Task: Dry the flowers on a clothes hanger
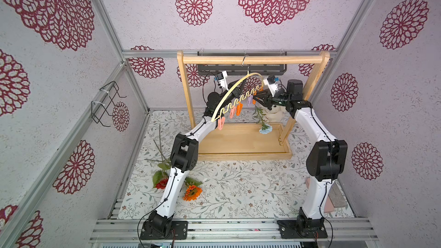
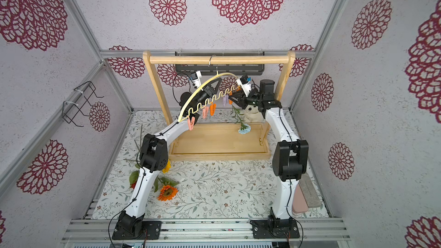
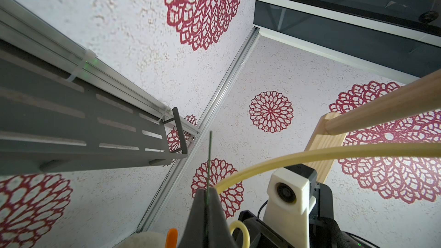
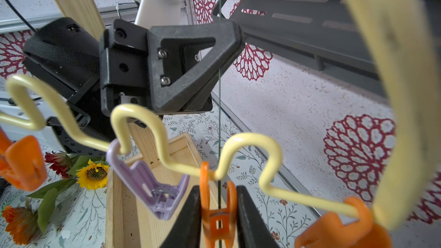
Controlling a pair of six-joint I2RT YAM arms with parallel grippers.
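A yellow hanger (image 1: 228,93) hangs from the wooden rail, with orange (image 1: 238,109), pink and lilac clips. A light-blue flower (image 1: 265,129) hangs head down on a long stem (image 4: 219,128). My left gripper is shut on the thin stem, which rises above its fingers and shows behind the hanger in the right wrist view. My right gripper is at an orange clip (image 4: 206,179) on the hanger, fingers either side of it, with the stem running through or behind the clip; whether it grips is unclear.
Red and orange flowers (image 1: 192,193) lie at the front left of the table. The wooden tray (image 1: 229,156) stands below the hanger, a white plush toy (image 2: 251,114) behind it. Pink and grey slabs (image 2: 307,193) lie at the right. The front middle is clear.
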